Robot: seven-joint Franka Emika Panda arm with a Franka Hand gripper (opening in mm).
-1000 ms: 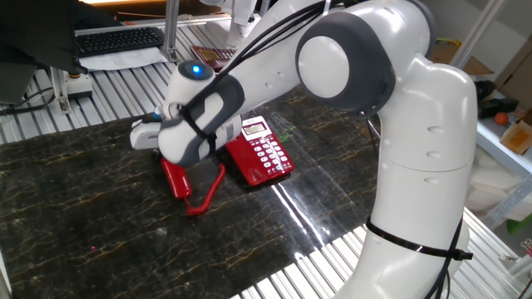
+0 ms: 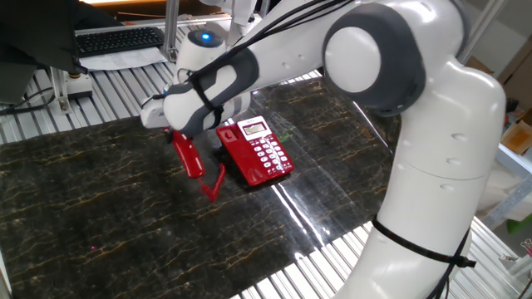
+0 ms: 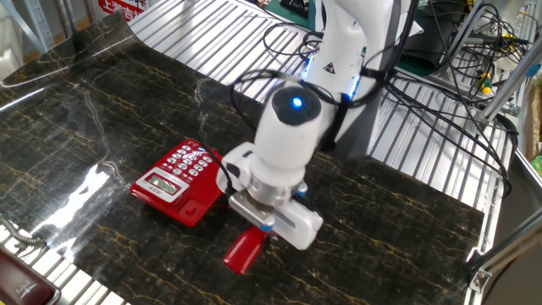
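Note:
The red telephone base [image 2: 254, 151] lies on the dark marbled sheet, its keypad and small display facing up. Beside it hangs the red handset [image 2: 189, 156], which also shows below the hand as a red handset [image 3: 245, 249] in the second exterior view. My gripper [image 3: 264, 232] is over the handset and moves together with it, so it appears shut on it. Its fingertips are mostly hidden by the hand and arm. A red coiled cord [image 2: 214, 184] runs from near the handset's lower end towards the base.
A black keyboard [image 2: 120, 40] and paper lie on the slatted table at the back. A dark red object [image 3: 24, 280] sits at the lower left corner in the second exterior view. The marbled sheet [image 2: 91, 208] is otherwise clear around the phone.
The hand and handset have moved together up and rightwards in exterior view 1, closer to the base. The cord's loop has shifted and now looks more sharply bent.

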